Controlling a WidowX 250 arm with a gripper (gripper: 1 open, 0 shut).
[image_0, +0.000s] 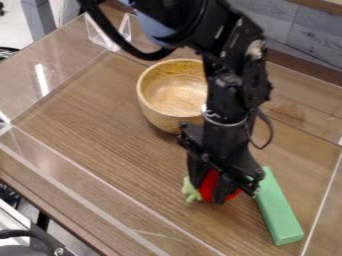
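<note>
The black gripper is lowered over a red object with a pale green end, low on the table right of centre. The fingers hide much of the red object; I cannot tell whether they grip it. A wooden bowl sits behind the arm to the upper left. A green rectangular block lies to the right of the gripper.
The wooden table has clear room on the left and front. A grey wall runs along the back. A transparent item stands at the upper left.
</note>
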